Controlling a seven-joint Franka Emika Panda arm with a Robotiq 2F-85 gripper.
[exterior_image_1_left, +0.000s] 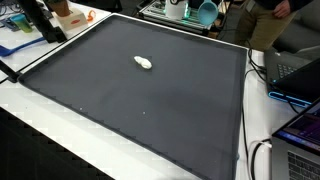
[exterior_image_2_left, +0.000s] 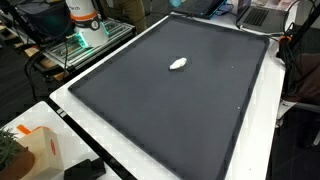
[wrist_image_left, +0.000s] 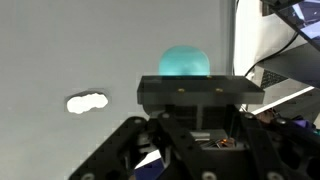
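Note:
A teal cup (wrist_image_left: 184, 61) shows just past the fingertips of my gripper in the wrist view. The fingers look closed on it, though the dark fingers (wrist_image_left: 156, 91) hide the contact. Exterior view 1 has the cup (exterior_image_1_left: 208, 13) at the top edge, above the far side of the dark mat (exterior_image_1_left: 150, 110), with the gripper itself out of frame. On the mat lies a small white object (exterior_image_1_left: 143, 62), also seen in the wrist view (wrist_image_left: 87, 102) to the left of the gripper, well apart from it.
A person (exterior_image_1_left: 268, 22) stands at the far right. Laptops (exterior_image_1_left: 292, 82) and cables line the right side of the table. Clutter, including a potted plant (exterior_image_2_left: 14, 154), sits by the opposite edge. Most of the mat is bare.

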